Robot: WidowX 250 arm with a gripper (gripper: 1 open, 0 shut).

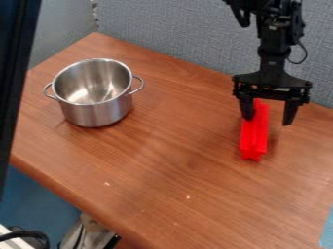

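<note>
A long red bar [254, 141] lies on the wooden table at the right, pointing front to back. My black gripper [268, 109] is down over its far end, fingers open, one on the left at the bar's edge and the other to the right, apart from it. The far end is partly hidden by the gripper.
A steel pot [92, 112] with two handles stands at the back left of the table [156, 185]. The middle and front of the table are clear. A grey padded wall runs behind.
</note>
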